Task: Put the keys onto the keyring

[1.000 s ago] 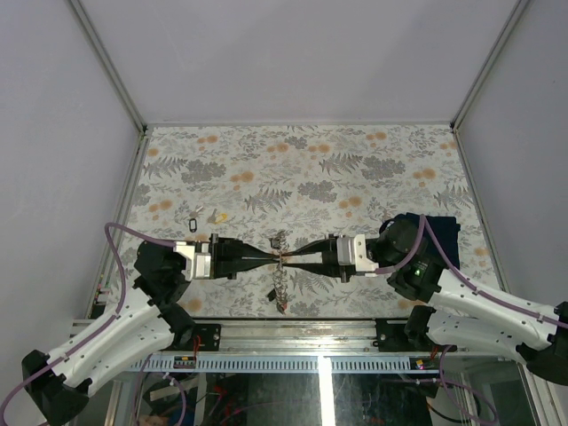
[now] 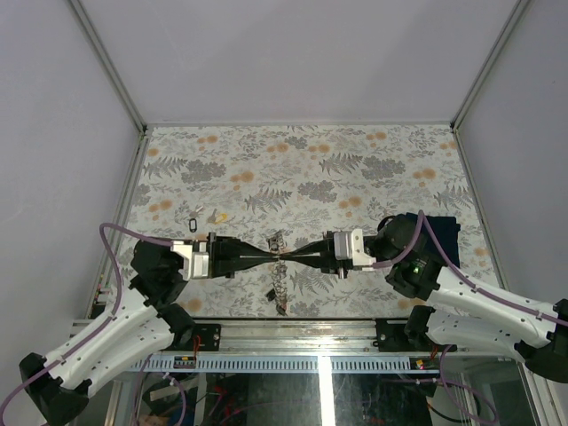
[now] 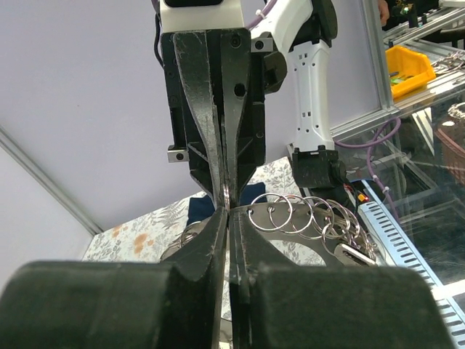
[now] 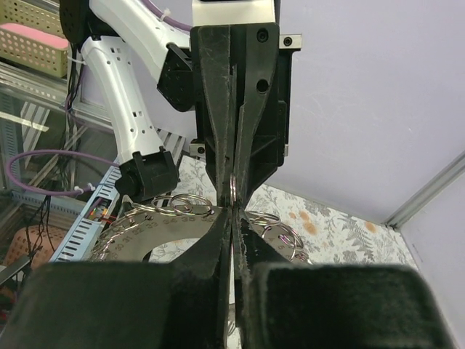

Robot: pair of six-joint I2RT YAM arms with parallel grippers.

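Note:
A flat metal keyring plate (image 3: 294, 231) with small wire rings (image 3: 312, 215) along its edge hangs between my grippers; from above the keyring (image 2: 280, 288) is a narrow upright strip. My left gripper (image 2: 273, 257) and right gripper (image 2: 284, 256) meet tip to tip at its edge, both shut. A thin bit of ring (image 3: 226, 196) shows between the right fingertips in the left wrist view. In the right wrist view, another thin loop (image 4: 233, 190) lies between the left fingertips. Whether both pinch the same ring is unclear. Small keys (image 2: 221, 216) lie on the table at left.
A black oblong tag (image 2: 193, 225) lies near the keys. Dark folded cloth (image 2: 448, 235) rests at the right, partly behind the right arm. The patterned table (image 2: 311, 169) is clear at the back.
My right gripper's fingers, apart a second ago, have closed at the keyring's edge. The left arm has stayed almost still.

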